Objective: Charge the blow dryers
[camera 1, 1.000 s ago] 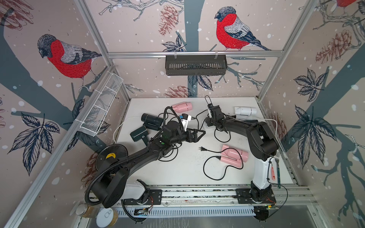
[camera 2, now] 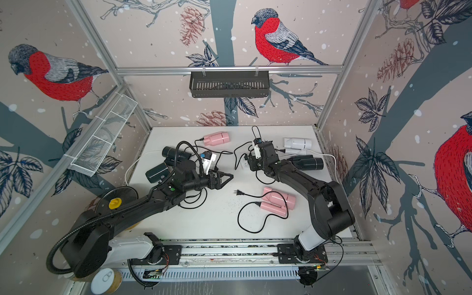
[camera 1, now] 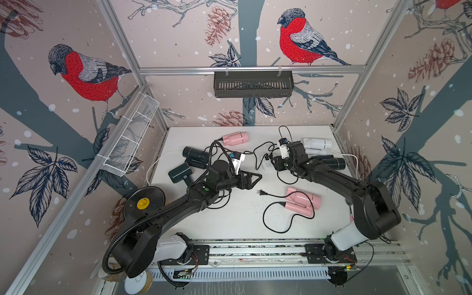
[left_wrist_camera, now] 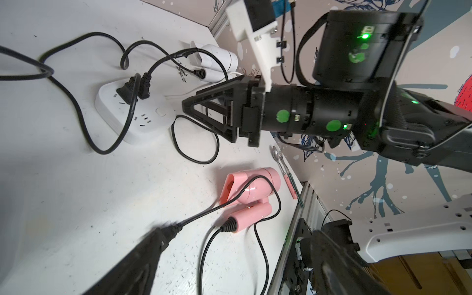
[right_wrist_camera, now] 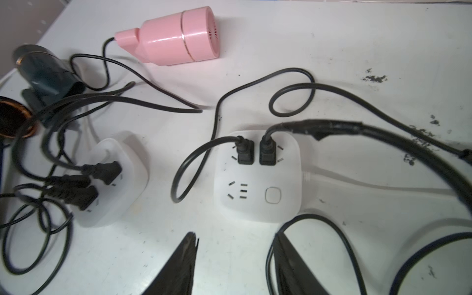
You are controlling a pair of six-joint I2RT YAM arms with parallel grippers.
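My left gripper [camera 1: 253, 181] is over the middle of the table, its fingers apart and empty, near a loose black plug [left_wrist_camera: 167, 232] on the cord by the lower pink dryer [left_wrist_camera: 253, 186]. My right gripper stands open and empty in front of a white power strip [right_wrist_camera: 258, 201] holding two black plugs. A second strip [right_wrist_camera: 123, 191] to its left also holds black plugs. Another pink dryer [right_wrist_camera: 169, 39] lies at the back, dark green dryers [camera 1: 195, 156] at the left, a white dryer [camera 1: 317, 143] at back right.
Black cords loop across the white table [camera 1: 241, 221]. A dark dryer [camera 1: 334, 163] lies at the right. A wire shelf [camera 1: 130, 135] is on the left wall and a basket [camera 1: 253, 91] hangs at the back. The front middle of the table is mostly clear.
My left gripper has moved slightly toward the front left. My right arm has swung and shifted right and toward the front, its wrist now a little right of where it was.
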